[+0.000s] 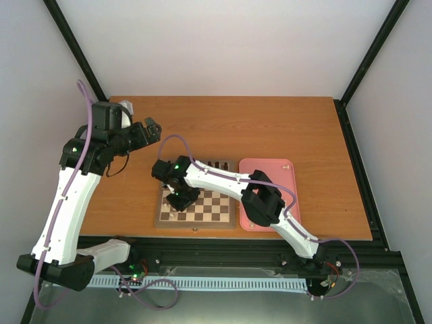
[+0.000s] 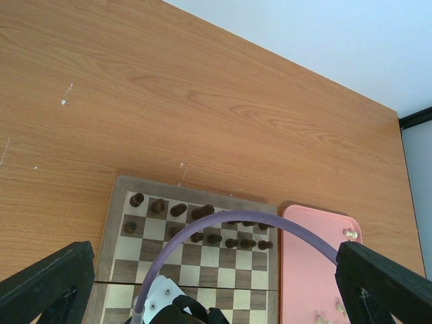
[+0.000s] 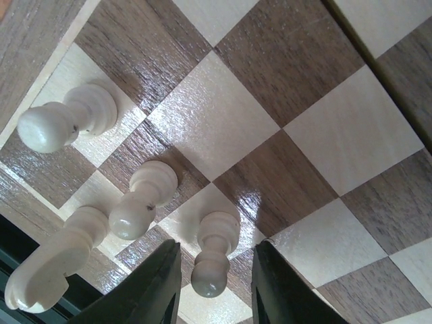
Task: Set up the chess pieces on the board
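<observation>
In the right wrist view my right gripper is open, its fingers apart on either side of a white pawn. The pawn stands upright on a light square, with a gap to each finger. Up and left of it are two more white pawns and a white knight near the board's edge. On the chessboard's far half, two rows of dark pieces show in the left wrist view, partly hidden by a purple cable. My left gripper hangs open and empty, left of the board.
A pink tray lies right of the board, with some white pieces in it. My right arm stretches over tray and board. The table is clear behind and beside them.
</observation>
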